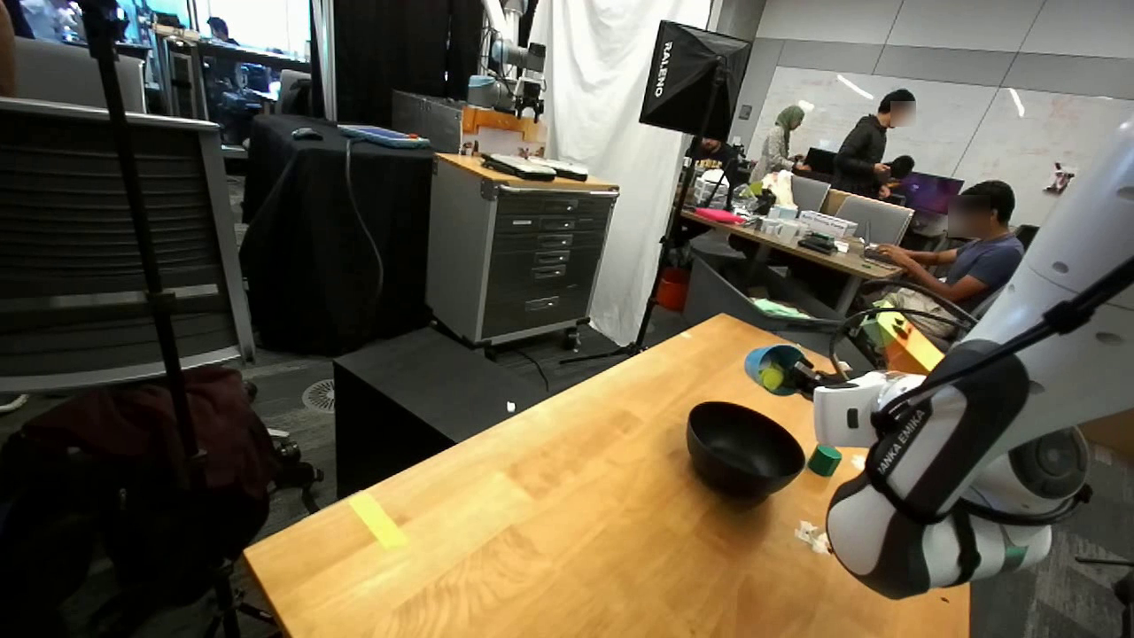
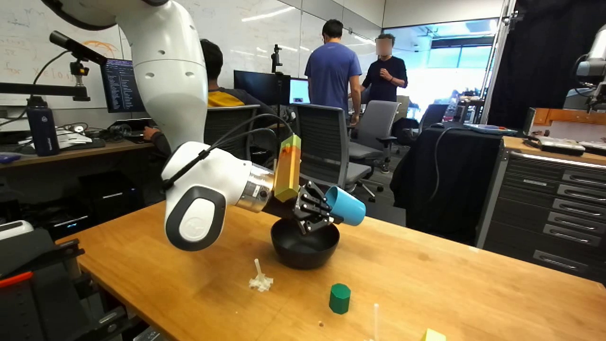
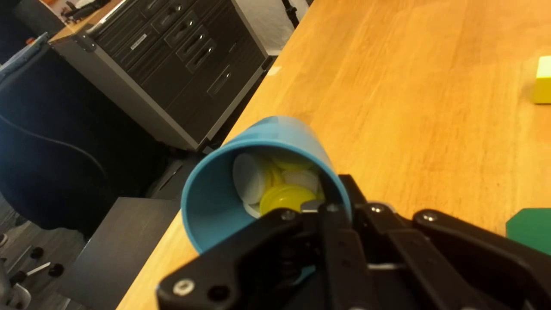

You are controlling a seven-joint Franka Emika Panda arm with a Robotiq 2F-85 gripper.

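Observation:
A blue cup (image 3: 281, 131) is tipped over on its side in the air, held at its rim; my gripper (image 2: 335, 218) is shut on it. Inside the cup lie several yellow and whitish round pieces (image 3: 289, 197), seen through its mouth in the wrist view. The black bowl (image 1: 745, 451) stands upright on the table, and its inside looks empty in exterior view 1. In that view the cup appears beyond the bowl; in exterior view 2 it shows above the bowl's right rim. The fingertips at the cup are partly hidden.
On the wooden table (image 1: 553, 532), a green block (image 2: 339, 299) stands near the bowl. A yellow block (image 3: 543, 82) lies farther off. A whitish lump with a thin stick (image 2: 261, 281) sits beside the bowl. Much of the table is bare.

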